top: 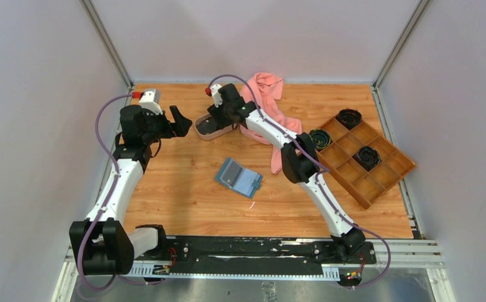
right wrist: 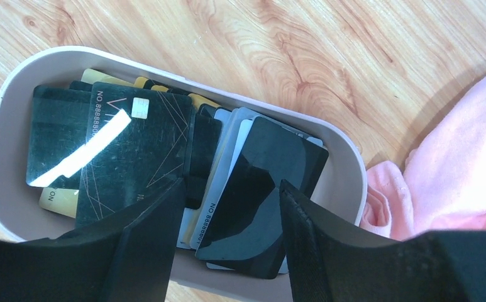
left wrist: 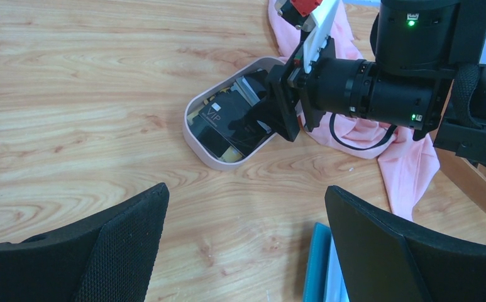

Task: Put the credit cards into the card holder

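Observation:
Several mostly black credit cards (right wrist: 139, 151) lie loosely piled in an oval pale container (right wrist: 347, 145). Over its right end, my right gripper is open, its fingertips spread above a dark card (right wrist: 271, 189) with no card visibly gripped. The left wrist view shows the container (left wrist: 193, 141) with a card marked VIP (left wrist: 221, 116), and the right gripper covering the right end. The blue card holder (top: 239, 177) lies open on the table, with a dark card-like patch on its left half. My left gripper (top: 180, 121) is open and empty, left of the container.
A pink cloth (top: 270, 110) lies right of the container, partly beneath the right arm. At the right stands a wooden compartment box (top: 359, 182) with dark coils (top: 367, 157). Bare table surrounds the holder; a small white scrap (top: 251, 205) lies below it.

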